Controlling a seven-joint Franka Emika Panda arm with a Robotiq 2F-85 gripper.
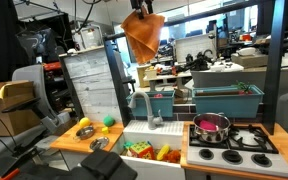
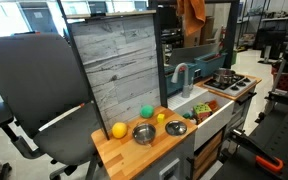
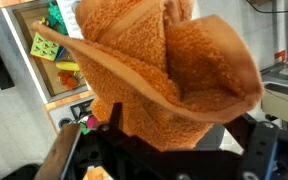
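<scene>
An orange cloth (image 1: pixel 144 38) drops from my open gripper high up in front of the overhead rail, above the sink area. In exterior view 2 the same cloth (image 2: pixel 193 18) shows at the top edge. My gripper (image 1: pixel 140 10) is at the top of the cloth, small and partly cut off by the frame. Seen from the wrist, the gripper stands open, its dark fingers (image 3: pixel 76 152) wide apart at the bottom. The folded cloth (image 3: pixel 159 75) fills the middle of that view, just beyond and between the fingers. It is in the air and does not rest on the rail.
Below lies the sink basin with colourful items (image 1: pixel 154 152). To its right are a silver pot with a pink item inside and a black stove (image 1: pixel 236 148). A faucet (image 1: pixel 144 105) rises by the sink. Metal bowls (image 2: pixel 144 133) and several small fruits stand on the left counter.
</scene>
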